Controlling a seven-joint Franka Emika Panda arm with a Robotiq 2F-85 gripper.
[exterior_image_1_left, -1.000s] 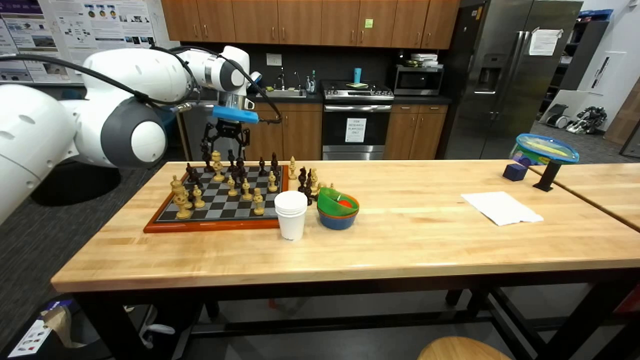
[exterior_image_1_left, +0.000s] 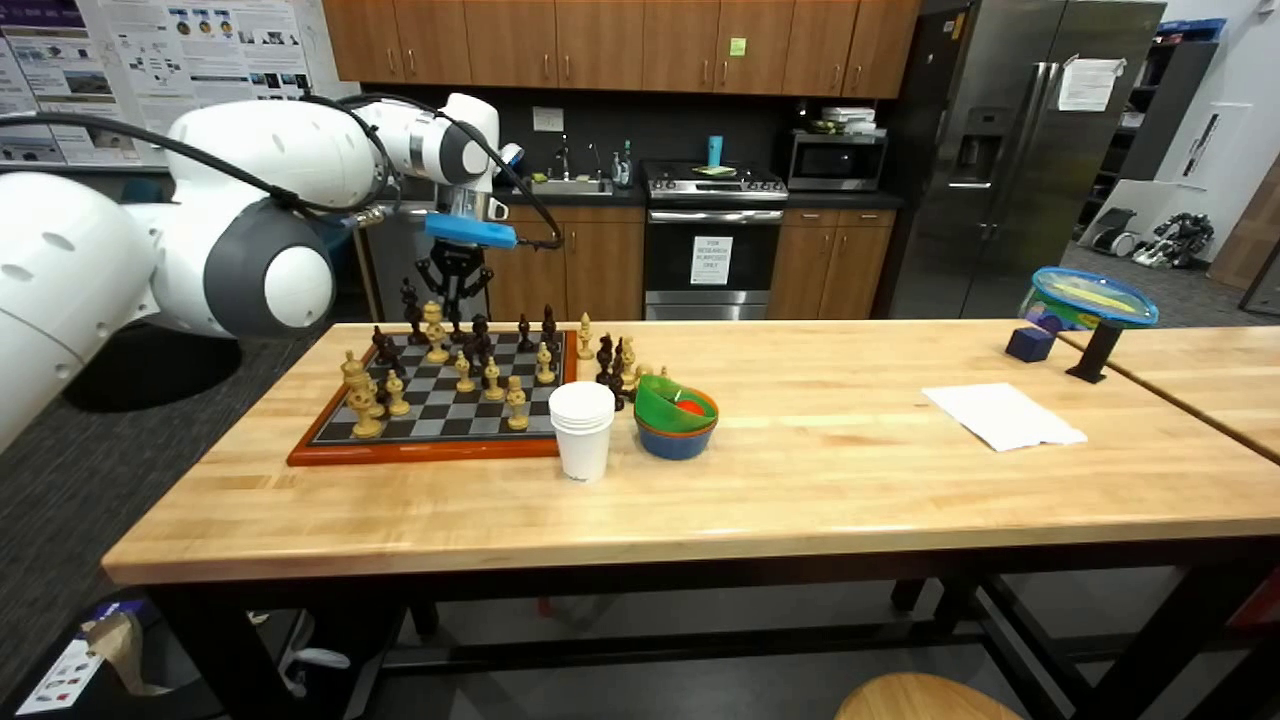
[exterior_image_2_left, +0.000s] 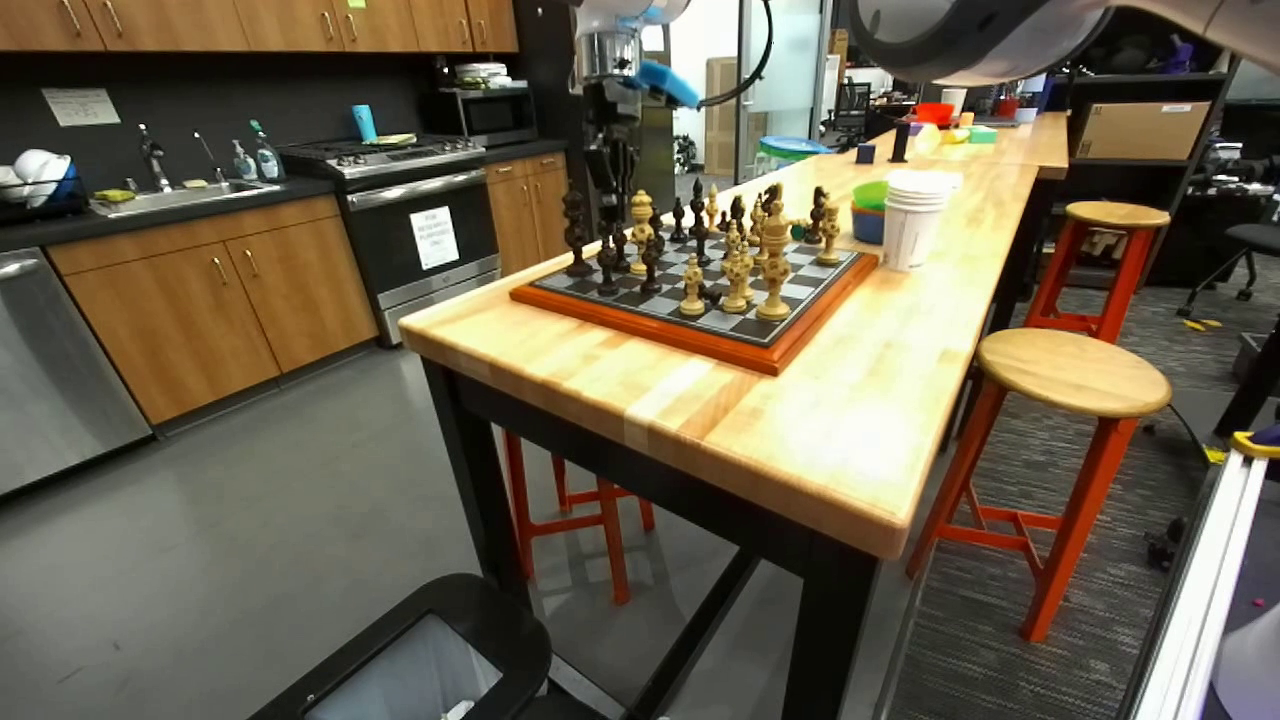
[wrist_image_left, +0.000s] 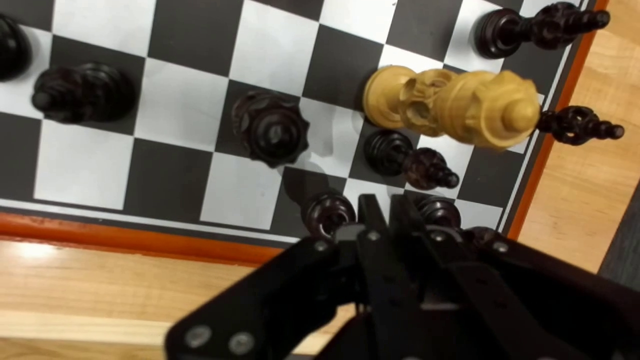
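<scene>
My gripper (exterior_image_1_left: 453, 314) is at the far edge of the chessboard (exterior_image_1_left: 408, 454), low among the dark pieces. In the wrist view its dark fingers (wrist_image_left: 370, 219) stand close together with a narrow gap. Whether a piece is between them cannot be told. A dark piece (wrist_image_left: 328, 213) is just left of the fingers, and another dark piece (wrist_image_left: 441, 210) is partly hidden to their right. A tall pale piece (wrist_image_left: 444, 105) and a small dark piece (wrist_image_left: 414, 159) stand nearby on the board. From the side, the gripper (exterior_image_2_left: 614, 198) points down beside dark pieces.
Several pale and dark pieces crowd the board, and dark pieces (exterior_image_1_left: 618, 370) stand off its right side. White stacked cups (exterior_image_1_left: 583, 438) and bowls (exterior_image_1_left: 674, 443) are near its right front corner. The middle of the table (exterior_image_1_left: 816, 468) is clear.
The gripper's fingers, spread wide a second ago, have drawn much closer together. The arm has barely moved. The board and its other visible pieces look the same.
</scene>
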